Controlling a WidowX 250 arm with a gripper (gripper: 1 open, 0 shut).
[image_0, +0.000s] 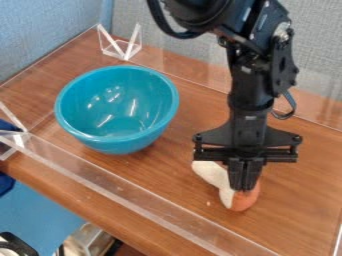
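Observation:
My black gripper (245, 172) points straight down at the centre right of the table, its fingertips over a white and orange object (214, 178), which lies on the wood and is partly hidden behind them. The fingers look close together; whether anything is between them is hard to see.
A turquoise bowl (118, 118) stands to the left, apart from the gripper. Clear barriers run along the table (160, 210). A clear plastic stand (119, 45) is at the back left. Blue and metal items lie below the near left edge. Bare wood lies to the right.

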